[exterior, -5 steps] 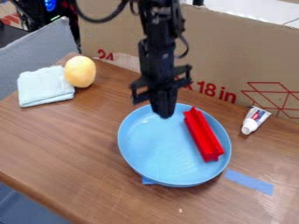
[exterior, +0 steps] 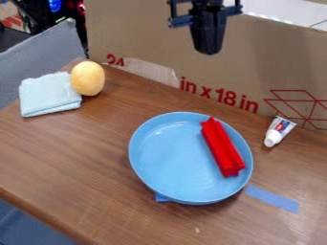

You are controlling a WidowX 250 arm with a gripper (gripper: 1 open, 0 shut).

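My gripper [exterior: 206, 29] is high at the top centre, mostly out of frame, a dark shape whose fingers I cannot read clearly. Below it a light blue plate [exterior: 173, 163] rests on the wooden table, holding a long red object [exterior: 223, 147] on its right side. A white tube [exterior: 278, 132] lies right of the plate. A yellow oval object [exterior: 88, 78] and a folded pale cloth [exterior: 49, 94] are at the left.
A cardboard box wall [exterior: 236, 67] runs along the back. Blue tape [exterior: 273, 199] shows beside the plate. The table's front left is clear, with its edge at lower left.
My gripper has risen from just above the plate's back to the top edge of the view. The things on the table look unchanged.
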